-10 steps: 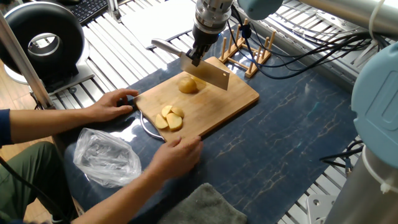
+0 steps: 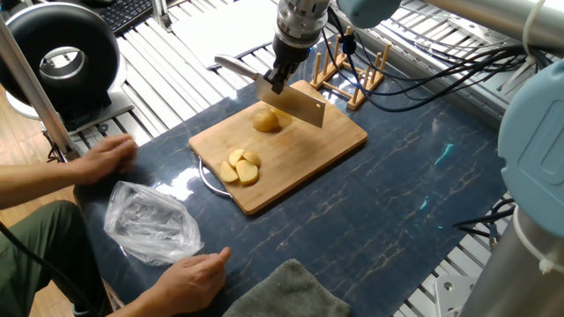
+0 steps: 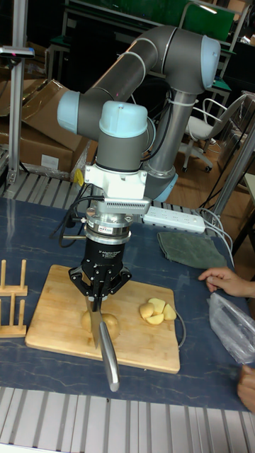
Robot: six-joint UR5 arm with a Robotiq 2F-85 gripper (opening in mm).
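My gripper [image 2: 278, 85] is shut on a knife [image 2: 298, 104] with a broad metal blade and a silver handle. It holds the blade on edge above the wooden cutting board [image 2: 304, 158]. An uncut-looking piece of potato [image 2: 265, 121] rests on the board close to the blade; whether they touch cannot be told. Several pale potato pieces [image 2: 248, 172] lie in a cluster near the board's handle end. From the other side, the knife handle [image 3: 109, 354] points toward the camera, below my gripper [image 3: 95, 302], partly hiding the potato [image 3: 112, 323].
A person's hands [image 2: 189, 282] rest by the board's handle end, near a clear plastic bag [image 2: 152, 224]. A grey cloth [image 2: 289, 295] lies at the table's front edge. A wooden peg rack [image 2: 352, 75] stands behind the board. The dark table right of the board is clear.
Both of the person's hands have drawn back from the cutting board toward the table's left side. The arm, knife, board and potato pieces look unmoved.
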